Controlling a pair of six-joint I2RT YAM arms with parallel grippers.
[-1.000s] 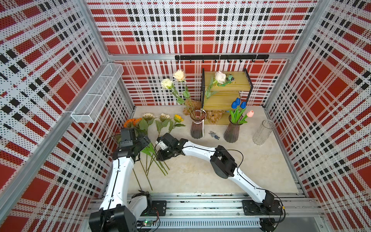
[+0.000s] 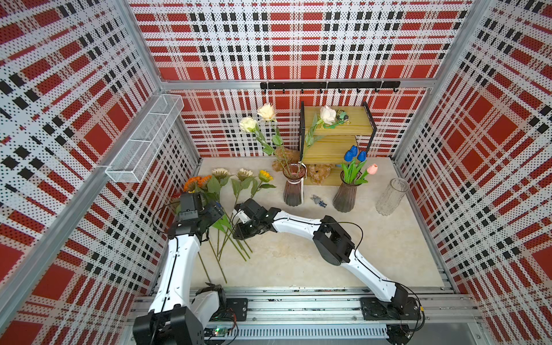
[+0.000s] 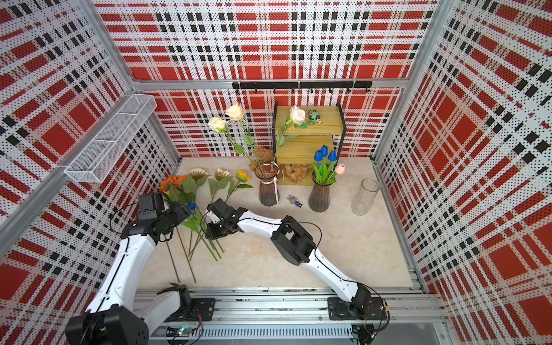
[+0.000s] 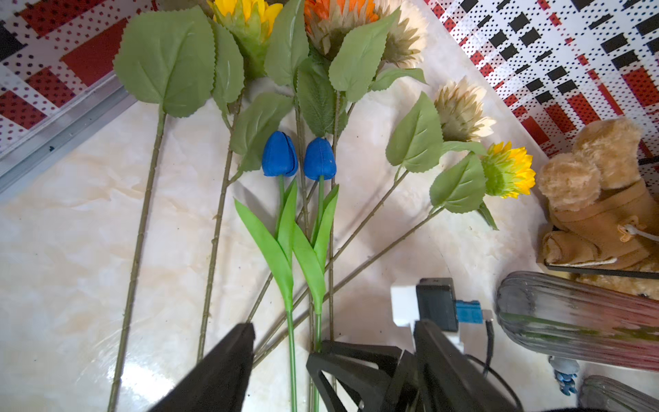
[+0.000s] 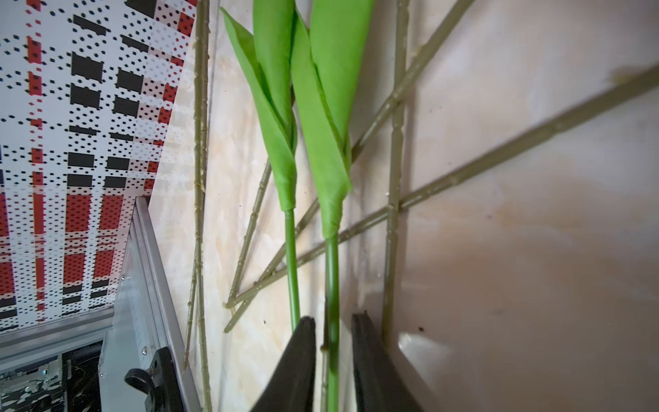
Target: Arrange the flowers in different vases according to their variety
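Sunflowers (image 4: pixel 508 169) and two blue tulips (image 4: pixel 280 154) lie with crossed stems on the left of the table. My left gripper is open above them. My right gripper is low at a tulip stem (image 5: pixel 333 267), its fingers close around it; it does not grip it. A brown vase (image 2: pixel 293 192) holds white roses (image 2: pixel 265 112), another (image 2: pixel 343 198) holds blue and pink tulips (image 2: pixel 372 169). A clear vase (image 2: pixel 392 196) stands empty at the right.
A wooden shelf (image 2: pixel 339 149) with teddy bears stands at the back. A small figurine (image 2: pixel 319 201) lies between the brown vases. A wire basket (image 2: pixel 138 149) hangs on the left wall. The front right of the table is clear apart from my right arm.
My right gripper closed at the stem of a blue tulip on the table but didn't catch it.
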